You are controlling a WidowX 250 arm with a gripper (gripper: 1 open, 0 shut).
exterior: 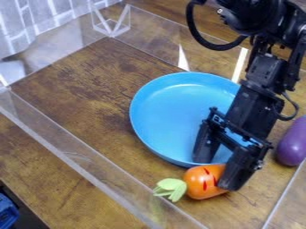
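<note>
The black robot gripper [228, 165] comes down at the right, its fingers around the top of an orange toy carrot [206, 183] with pale green leaves [170, 189]. The carrot lies on the wooden floor just in front of a blue bowl [165, 112], which the gripper partly covers. Whether the fingers are closed on the carrot is hard to tell.
A purple eggplant [291, 144] lies right of the gripper. Clear plastic walls run along the left and front. Bare wood [78, 85] fills the left of the enclosure.
</note>
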